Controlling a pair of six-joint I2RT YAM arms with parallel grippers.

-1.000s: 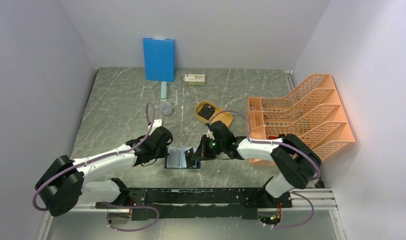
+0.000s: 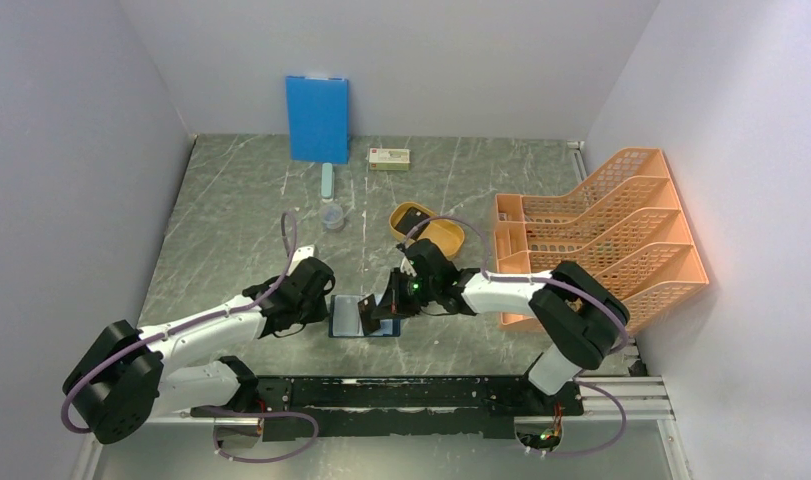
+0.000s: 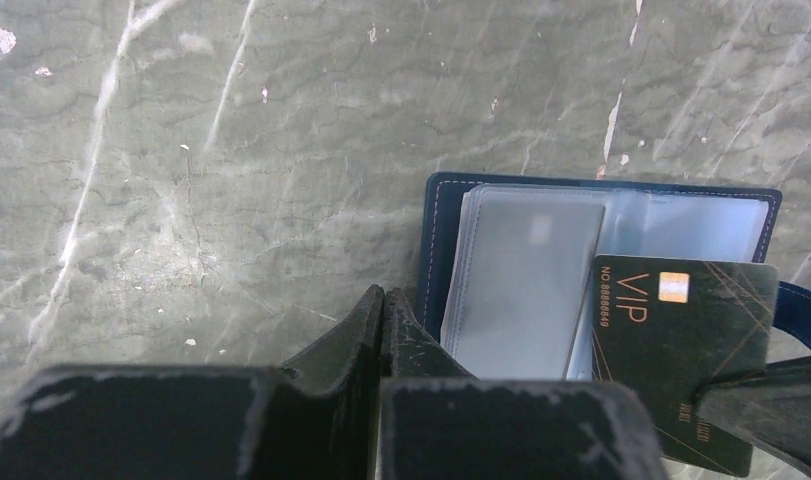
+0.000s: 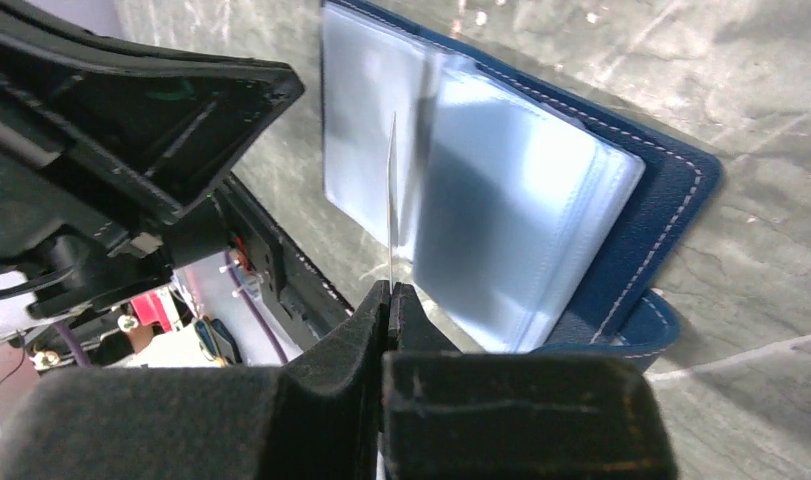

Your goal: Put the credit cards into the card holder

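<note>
The dark blue card holder [image 2: 346, 331] lies spread out on the table, its clear sleeves [image 3: 526, 280] facing up. A black VIP card [image 3: 671, 310] is pinched in my right gripper. From the right wrist view the same card [image 4: 391, 190] shows only as a thin upright edge above the sleeves. Whether its edge is inside a pocket, I cannot tell. My left gripper is shut at the holder's left edge, and nothing shows between its fingertips. More dark cards [image 2: 413, 222] lie in the yellow basket [image 2: 445, 236].
An orange rack [image 2: 601, 220] fills the right side, partly behind my right arm. At the back are a small box [image 2: 389, 159], a clear cup [image 2: 332, 216] and a blue board [image 2: 318, 118]. The left of the table is free.
Earlier, the left gripper slid slightly left and down; the holder lies where it was.
</note>
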